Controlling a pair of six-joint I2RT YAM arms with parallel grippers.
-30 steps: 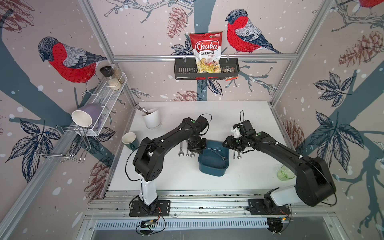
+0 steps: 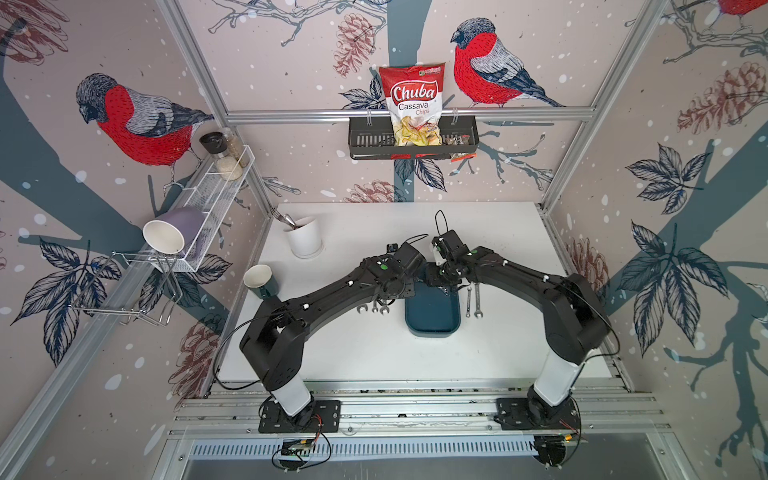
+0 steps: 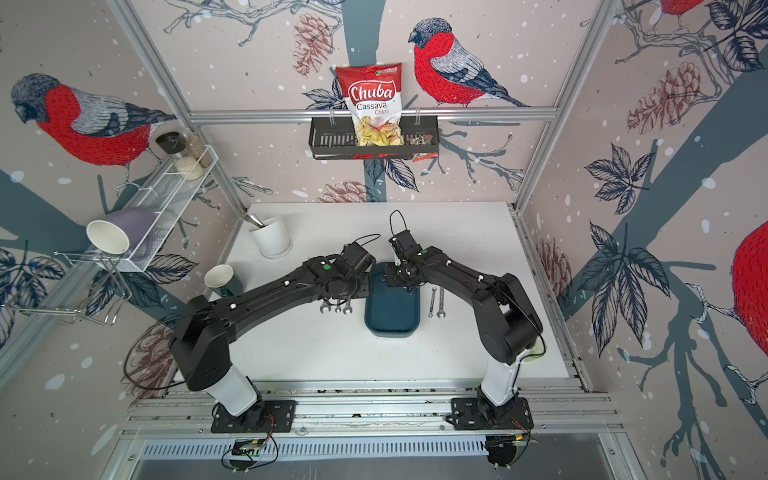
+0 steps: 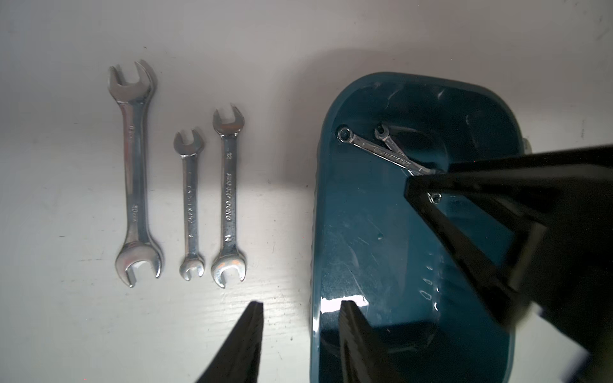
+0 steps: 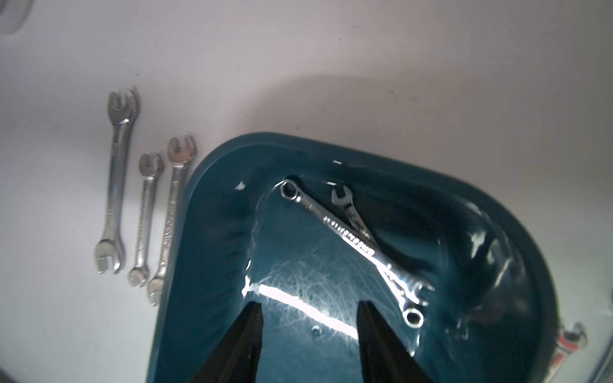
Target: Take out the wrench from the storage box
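The dark teal storage box point(image 3: 392, 320) stands on the white table between my arms. Two small wrenches lie crossed inside at its far end: a longer ring-ended wrench point(image 5: 338, 229) on top and a shorter wrench point(image 5: 355, 220) partly under it. My right gripper hangs over the box, fingers apart, its fingertips nearer me than the wrenches and nothing between them. Over the box's left wall, my left gripper is open and empty, one finger outside the wall and the other inside. Part of the right gripper covers the box's right side in the left wrist view.
Left of the box lie a large wrench point(image 4: 135, 172), a small wrench point(image 4: 190, 204) and a medium wrench point(image 4: 228, 198). More wrenches point(image 2: 478, 300) lie to its right. A cup point(image 2: 261, 280) and a white utensil holder point(image 2: 305, 238) stand at left. Front table area is clear.
The box has moved slightly away from me and sits straighter. My right gripper has swung left over it. My left arm has shifted too, and the two grippers are now close together.
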